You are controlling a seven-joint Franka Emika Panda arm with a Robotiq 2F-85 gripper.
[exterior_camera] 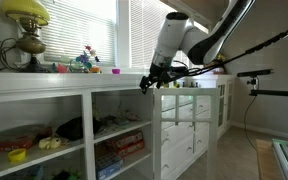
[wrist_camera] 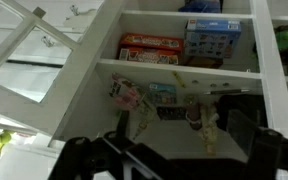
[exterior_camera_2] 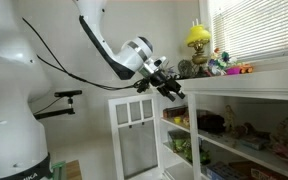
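Note:
My gripper [exterior_camera: 150, 85] hangs in front of the white shelf unit [exterior_camera: 88, 128], near the top edge of the open glazed cabinet door [exterior_camera: 186, 128]. In the wrist view, the two dark fingers of the gripper stand wide apart, with nothing held between them. Beyond them lie the shelf compartments, with a red game box [wrist_camera: 149, 56], a blue box [wrist_camera: 212, 40] and a dark item [wrist_camera: 241, 106] inside. In the second exterior view the gripper [exterior_camera_2: 171, 92] is apart from the shelves, in front of their upper part.
On the cabinet top stand a gold lamp [exterior_camera: 30, 40], a colourful toy [exterior_camera: 86, 58] and a pink cup [exterior_camera: 116, 71]. A yellow bowl [exterior_camera: 17, 156] sits on the left shelf. The open door is close beneath the arm; the floor [exterior_camera: 240, 155] to its right is clear.

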